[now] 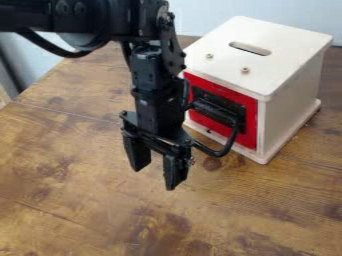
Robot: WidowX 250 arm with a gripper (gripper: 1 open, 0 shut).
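Observation:
My black gripper (pixel 155 163) hangs downward near the middle of the view, its two fingers apart with nothing visible between them. It is in front of and left of a pale wooden box (pixel 289 100), which has a slot and two small knobs on top. The box's front has a red panel (pixel 206 125) with a black door and handle, partly hidden behind the arm.
The wooden table (pixel 80 190) is bare to the left and in front. A pale wall (pixel 201 12) stands behind the box and the table's back edge.

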